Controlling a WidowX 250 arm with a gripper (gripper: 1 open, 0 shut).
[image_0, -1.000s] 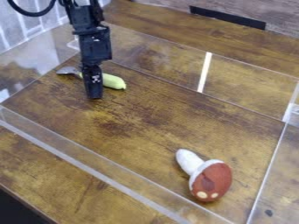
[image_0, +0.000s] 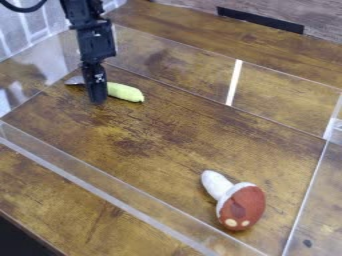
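Observation:
My black gripper (image_0: 96, 92) reaches down to the wooden table at the upper left, shut, with nothing visible between its fingers. Just right of it lies a pale green elongated object (image_0: 126, 92), with a grey part partly hidden behind the gripper. At the lower right rests a toy mushroom (image_0: 239, 203) with a white stem and a red cap.
A clear low barrier (image_0: 326, 180) borders the work area on the wooden table (image_0: 167, 150). The middle is bare. A white strip (image_0: 235, 82) sits at the back.
My arm has shifted left, its fingertips moving slightly left at table level. The green object and the mushroom look unmoved.

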